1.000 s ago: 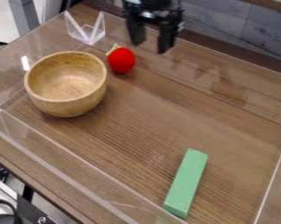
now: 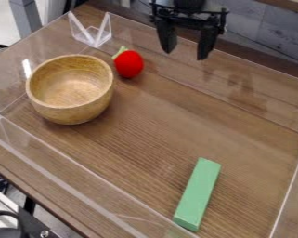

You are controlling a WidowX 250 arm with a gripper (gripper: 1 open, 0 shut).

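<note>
My gripper (image 2: pixel 188 42) hangs at the top centre over the wooden table, open, its two dark fingers apart with nothing seen between them. To its lower left lies a red pepper-like object (image 2: pixel 129 66) with a green stem. A wooden bowl (image 2: pixel 70 88) sits at the left, and a pale green block (image 2: pixel 196 193) lies at the lower right.
A clear wire-like or plastic holder (image 2: pixel 92 30) stands at the upper left. Apart from the pale green block, the middle and right of the table (image 2: pixel 213 121) are bare. A dark object shows at the lower left edge.
My gripper has moved a little to the right and looks sharper than in the earlier, blurred frames. The objects on the table stay where they were.
</note>
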